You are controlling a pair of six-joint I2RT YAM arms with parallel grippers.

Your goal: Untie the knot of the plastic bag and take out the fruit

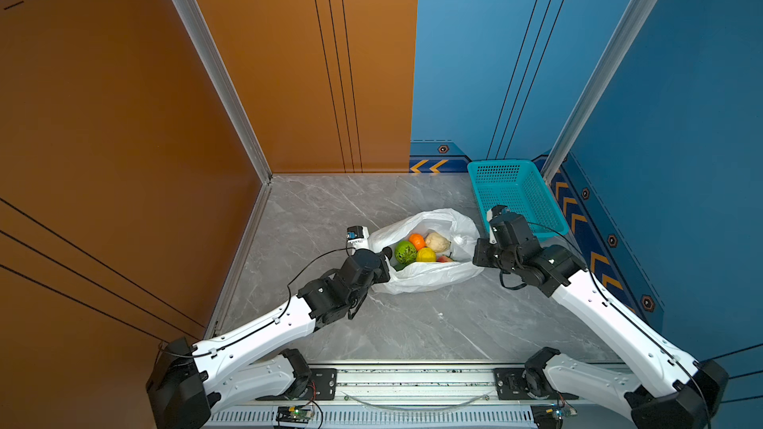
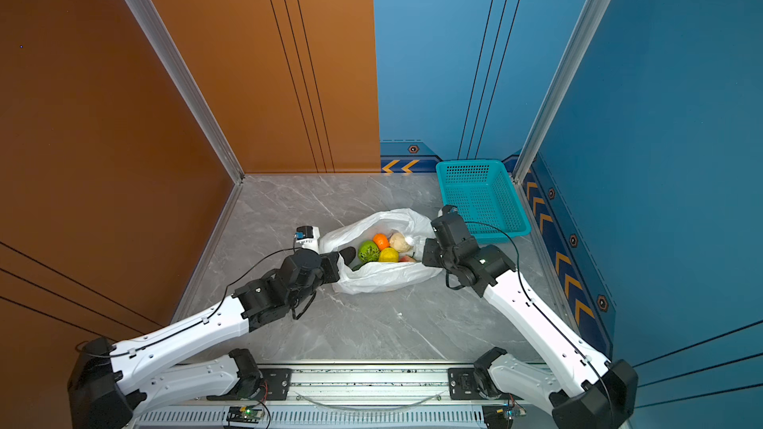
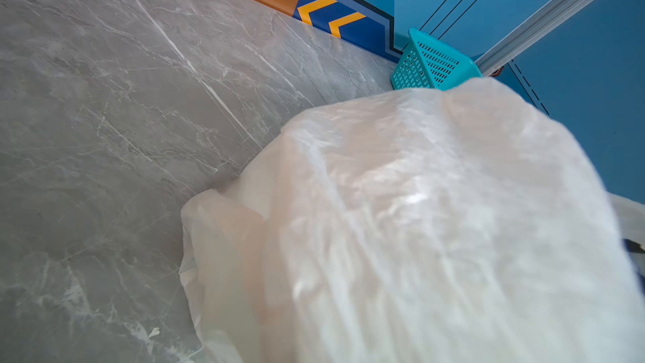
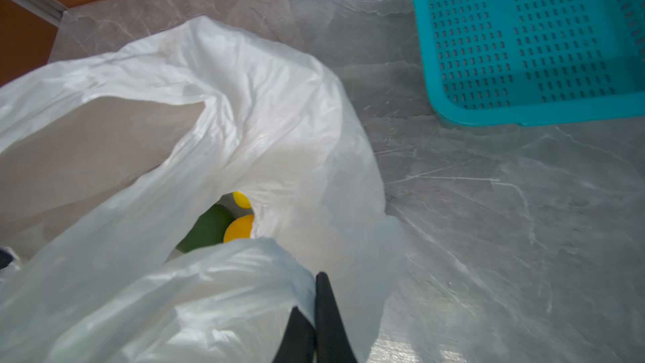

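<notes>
The white plastic bag (image 1: 421,274) lies open on the table, fruit inside: green fruit (image 1: 404,252), an orange (image 1: 416,240), yellow fruit (image 1: 426,255) and a pale round fruit (image 1: 437,244). My left gripper (image 2: 343,256) is at the bag's left end; bag fills much of the left wrist view and hides its fingers, though it appears shut there. My right gripper is at the bag's right end, shut on a thin fold of the white plastic, as the right wrist view shows.
An empty teal basket (image 1: 508,190) stands at the back right. Grey table (image 1: 302,214) is bare to the left and in front of the bag.
</notes>
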